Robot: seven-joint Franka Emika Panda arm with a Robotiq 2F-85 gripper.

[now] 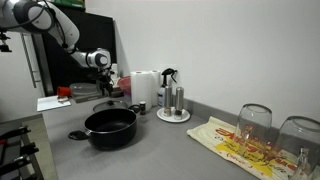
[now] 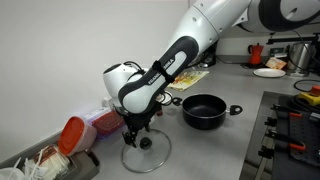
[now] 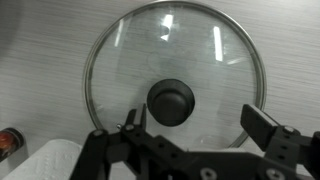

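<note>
A round glass lid (image 3: pixel 215 75) with a steel rim and a black knob (image 3: pixel 171 102) lies flat on the table. My gripper is open above the lid, its fingers apart to either side of the knob's near part in the wrist view, with nothing held. In the second exterior view the gripper (image 2: pixel 138 130) hangs just over the knob (image 2: pixel 146 143); whether it touches cannot be told. An empty black pan (image 2: pixel 204 112) with two side handles stands beside the lid.
Close by the lid are a paper towel roll (image 1: pixel 145 87) and red containers (image 2: pixel 76 134). A plate of shakers and bottles (image 1: pixel 173 114) stands by the wall. Farther off are upturned glasses (image 1: pixel 254 122) on a cloth (image 1: pixel 228 142). The grey table front is clear.
</note>
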